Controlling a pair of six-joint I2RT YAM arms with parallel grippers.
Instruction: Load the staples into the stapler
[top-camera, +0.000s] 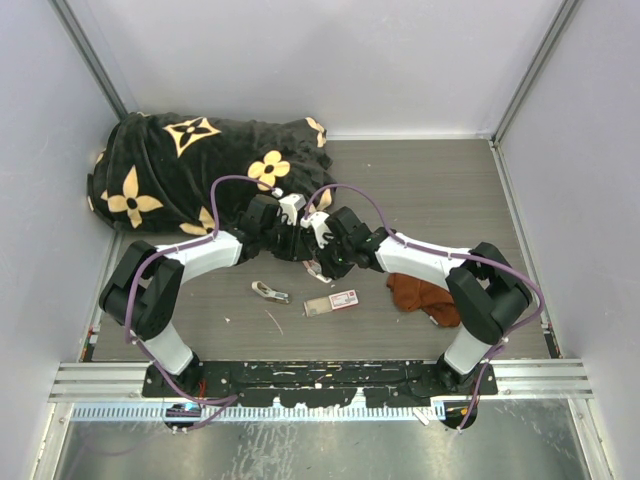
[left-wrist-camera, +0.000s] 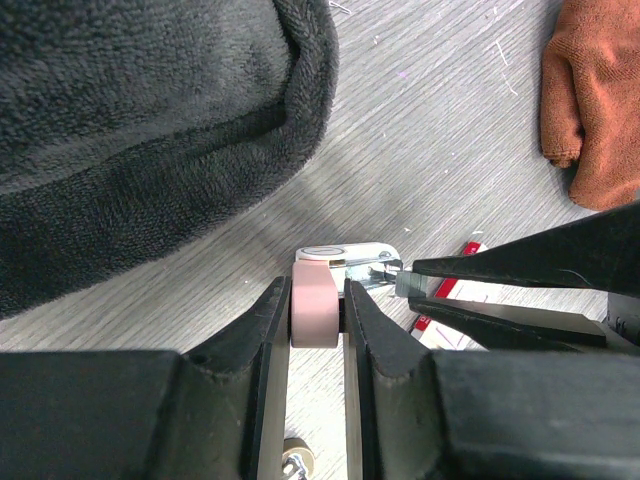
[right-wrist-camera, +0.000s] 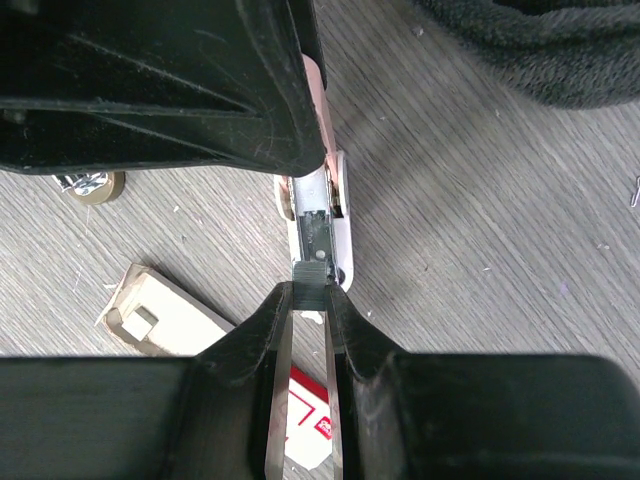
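Note:
My left gripper is shut on the stapler (left-wrist-camera: 315, 310), gripping its pink upper part. Its white base (right-wrist-camera: 344, 235) lies on the table, and the metal channel (right-wrist-camera: 317, 232) is exposed, pointing away from the left fingers. My right gripper is shut on a short grey block of staples (right-wrist-camera: 309, 272), held at the channel's outer end. Whether the block rests inside the channel or just over it, I cannot tell. From above, both arms cover most of the stapler; only a pale end (top-camera: 318, 272) shows.
An opened staple box (top-camera: 331, 303), red and white at one end, lies in front of the stapler. Left of it sits a small metallic object (top-camera: 270, 292). A dark flowered blanket (top-camera: 200, 170) fills the back left; a brown cloth (top-camera: 424, 298) lies to the right.

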